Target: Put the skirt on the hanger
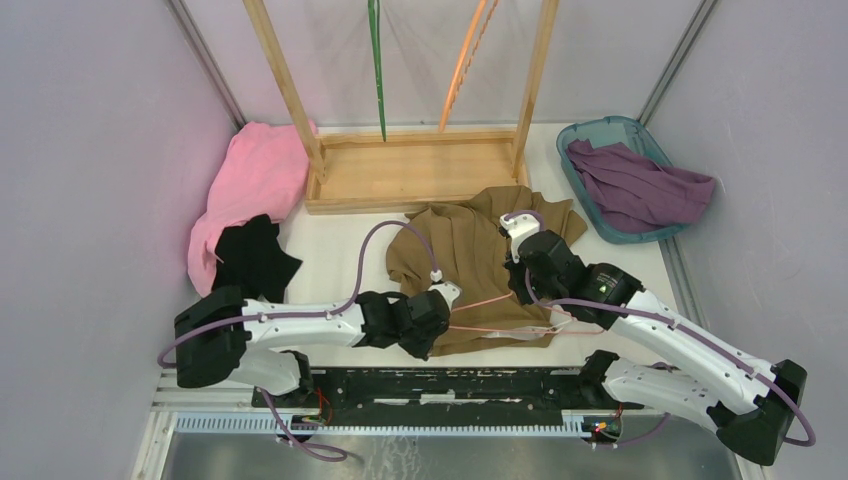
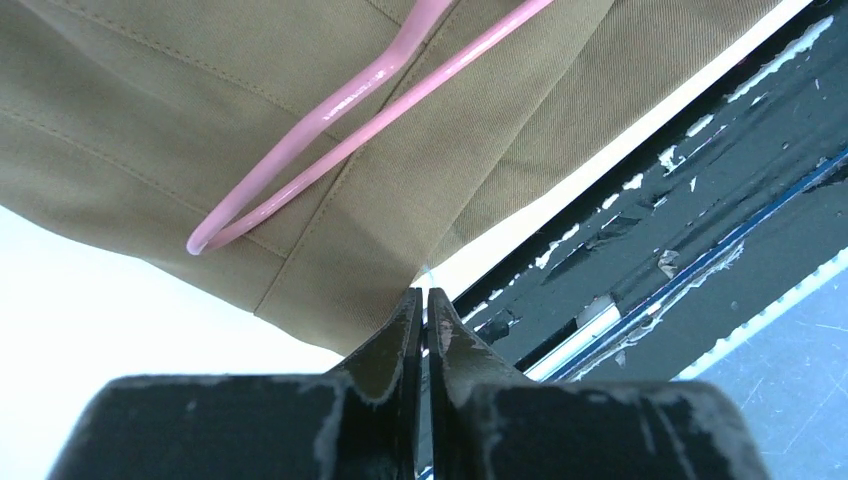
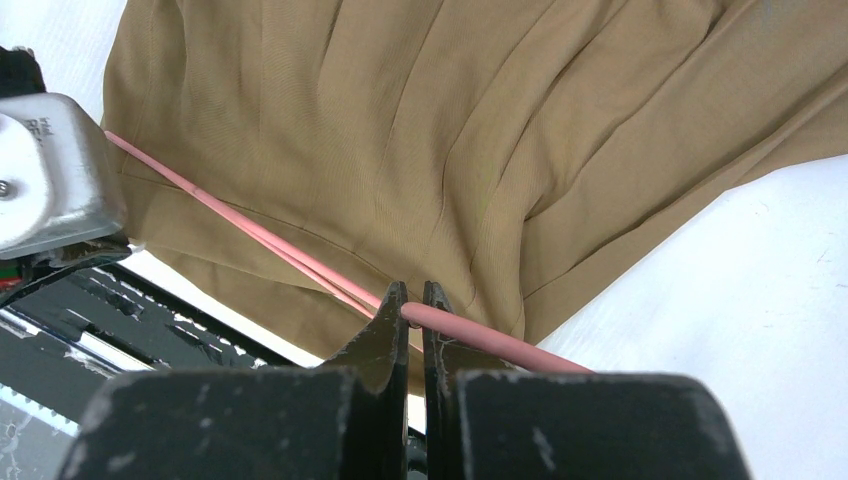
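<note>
The olive-brown skirt (image 1: 460, 250) lies spread on the white table, its lower edge near the front. Above it, my right gripper is shut on the pink hanger (image 3: 500, 340), whose long bars stretch across the skirt toward the left arm. My left gripper points down at the skirt's corner beside the front edge, its fingertips close together; whether anything is between them is unclear. In the left wrist view the bent end of the pink hanger (image 2: 270, 170) lies over the skirt, apart from those fingertips.
A wooden rack (image 1: 410, 170) with hanging green and orange hangers stands at the back. Pink (image 1: 250, 170) and black cloths (image 1: 255, 255) lie left; a teal basket (image 1: 620, 230) with purple cloth stands back right. The dark front rail borders the table.
</note>
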